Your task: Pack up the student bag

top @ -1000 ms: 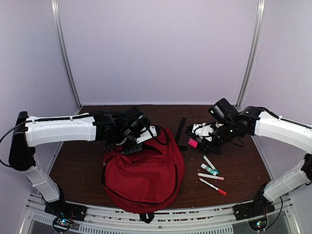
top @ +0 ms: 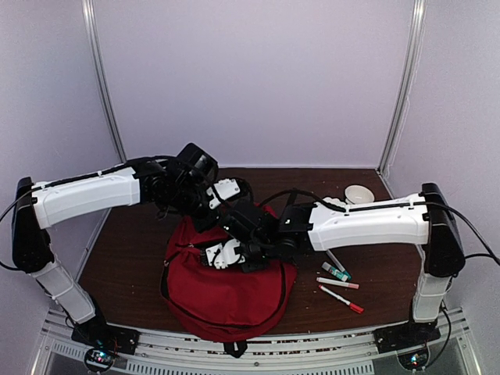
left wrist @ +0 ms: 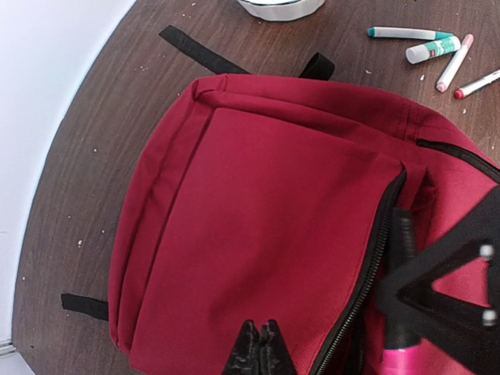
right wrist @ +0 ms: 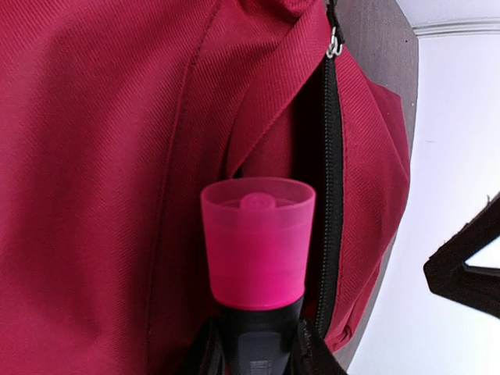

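The red backpack [top: 223, 301] lies on the dark table, its zipped opening [left wrist: 367, 273] slightly parted. My right gripper is shut on a dark bottle with a pink top, held at that opening beside the zipper; in the left wrist view its pink part shows low at the right. My left gripper is above the bag's flap, shut, with nothing seen between its fingers.
Several markers [left wrist: 402, 33] and a glue stick [top: 334, 270] lie to the bag's right. A white round container [top: 358, 193] stands at the back right. Both arms crowd the space over the bag.
The right gripper has moved left from beside the markers to the bag's opening, carrying the pink-topped bottle. The left arm has risen slightly and shifted back.
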